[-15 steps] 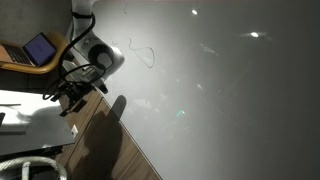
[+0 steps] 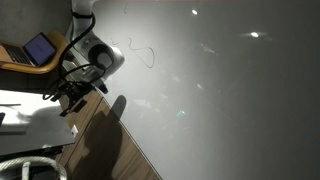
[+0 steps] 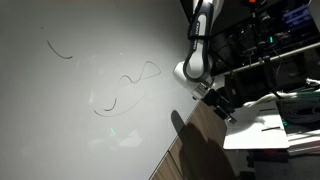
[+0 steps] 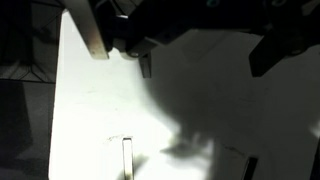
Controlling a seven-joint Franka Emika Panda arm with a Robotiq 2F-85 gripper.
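Observation:
My gripper stands open in the wrist view, its dark fingers (image 4: 268, 55) far apart with only bare white surface between them. A white tabletop (image 4: 85, 110) spreads below it. Two slim upright pieces, one pale (image 4: 128, 158) and one dark (image 4: 250, 168), show at the lower edge; what they are is unclear. In exterior view 1 the gripper (image 2: 73, 100) hangs at the table's side nearest the whiteboard, and in exterior view 2 the gripper (image 3: 228, 113) is over the table's edge. Nothing shows in its grasp.
A large whiteboard (image 2: 220, 100) with faint curved marks fills much of both exterior views. Wooden floor (image 2: 105, 150) lies between it and the table. A laptop (image 2: 40, 48) rests on an orange-brown chair (image 2: 50, 65). The white table (image 3: 255, 130) is largely bare near the gripper.

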